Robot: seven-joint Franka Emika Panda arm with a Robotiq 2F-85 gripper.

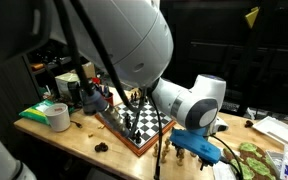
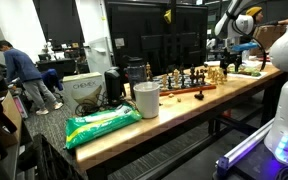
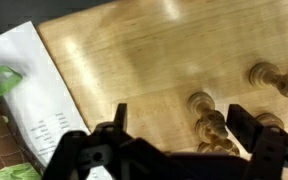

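Observation:
In the wrist view, my gripper is open above the wooden table, its dark fingers wide apart. A brown wooden chess piece shows between them, close to the right finger and partly covered by the gripper. I cannot tell whether finger and piece touch. Other brown pieces lie to the right. In exterior view 1 the arm's blue-marked wrist hangs over the table beside the chessboard, hiding much of the gripper. Light pieces stand near it.
A white mug and a green bag are at the table's far left. On the right are a green-patterned packet and white paper. Bare table lies between paper and pieces.

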